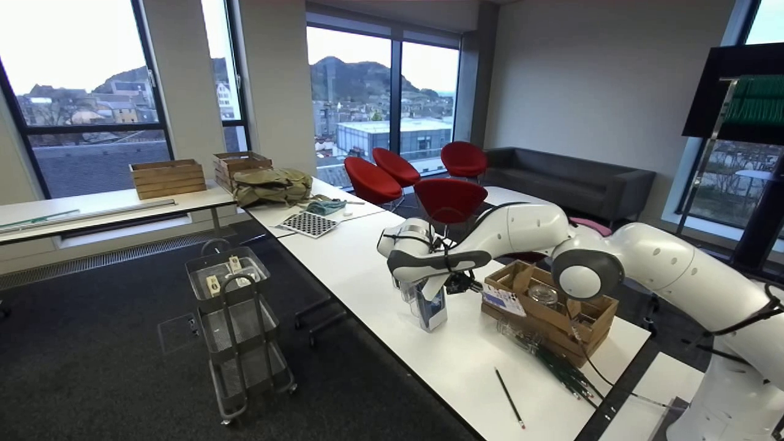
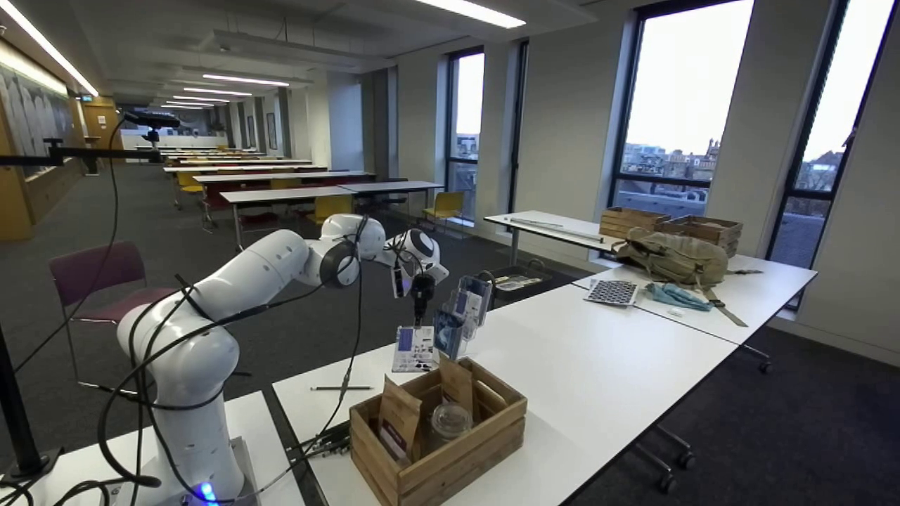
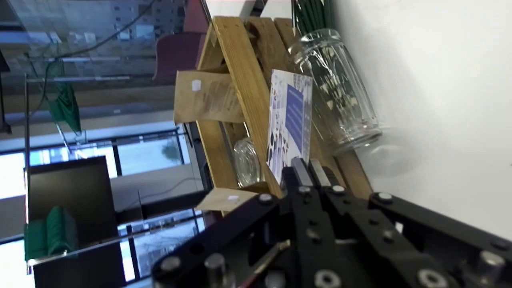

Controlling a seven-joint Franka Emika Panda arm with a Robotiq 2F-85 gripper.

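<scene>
A white leaflet with blue and purple print (image 3: 294,115) juts from the fingertips of my gripper, which is shut on its edge. In exterior view 1 the leaflet (image 1: 504,300) hangs tilted beside the wooden crate, above the table. From the second exterior view, the leaflet (image 2: 413,348) hangs below my gripper (image 2: 419,322). A clear leaflet stand (image 1: 432,309) with blue leaflets stands close to the gripper; the arm's wrist hides its rear part in exterior view 1.
The wooden crate (image 2: 460,468) holds brown paper packets and a glass jar (image 2: 451,419). Another glass jar (image 3: 343,96) lies on its side with several dark pencils (image 1: 562,371). One loose pencil (image 1: 508,397) lies near the table's front edge. The table's far middle (image 2: 607,354) is clear.
</scene>
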